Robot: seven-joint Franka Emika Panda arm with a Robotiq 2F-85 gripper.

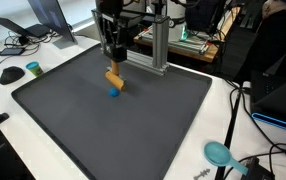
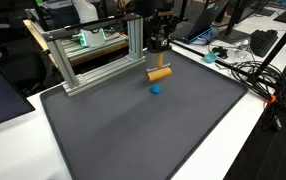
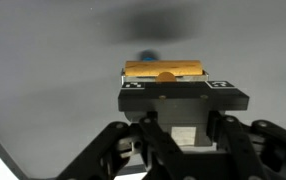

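Note:
A wooden mallet-like hammer (image 1: 115, 79) hangs by its handle from my gripper (image 1: 115, 56), which is shut on it. Its light orange cylindrical head (image 2: 159, 74) lies crosswise at the bottom, just above the dark mat. A small blue ball (image 1: 113, 93) rests on the mat right by the head; in both exterior views the blue ball (image 2: 155, 89) appears just below it. In the wrist view, the hammer head (image 3: 163, 69) shows beyond the gripper, with a sliver of the blue ball (image 3: 148, 55) behind it. Whether head and ball touch, I cannot tell.
The dark mat (image 1: 123, 130) is otherwise clear in front. A metal frame (image 2: 105, 68) stands at its far edge. Beyond the mat are a green cup (image 1: 34, 69), a dark rounded object (image 1: 12, 75) and a laptop (image 1: 20, 45). A teal object (image 1: 221, 157) lies at the near right.

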